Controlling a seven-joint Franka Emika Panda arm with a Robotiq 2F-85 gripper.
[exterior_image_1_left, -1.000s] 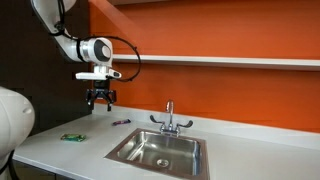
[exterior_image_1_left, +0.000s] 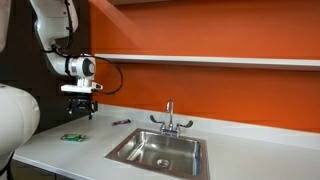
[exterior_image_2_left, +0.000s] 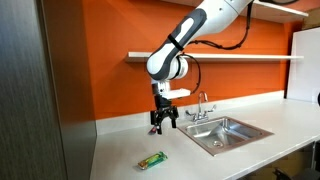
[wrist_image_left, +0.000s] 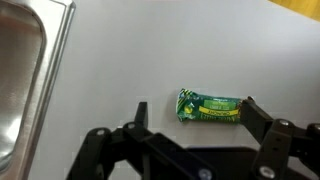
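Observation:
A green wrapped bar (exterior_image_1_left: 73, 137) lies on the white counter, left of the sink. In the wrist view the bar (wrist_image_left: 209, 106) sits just beyond the fingertips, towards the right finger, which overlaps its right end. My gripper is open, its black fingers wide apart and nothing held between them. Exterior view 2 has the gripper (exterior_image_2_left: 165, 121) above the counter, with the green bar (exterior_image_2_left: 152, 160) below and nearer the camera. A small dark reddish object (exterior_image_1_left: 121, 122) rests near the back wall.
The steel sink (exterior_image_1_left: 112, 152) is set into the counter right of the bar, with a faucet (exterior_image_1_left: 170, 118) behind it. A white shelf (exterior_image_1_left: 200, 61) runs along the orange wall. Bare counter (exterior_image_1_left: 260, 150) stretches right of the sink.
The arm has moved left and lower over the counter, closer to the green bar. The bar, the reddish object and the sink have stayed where they were.

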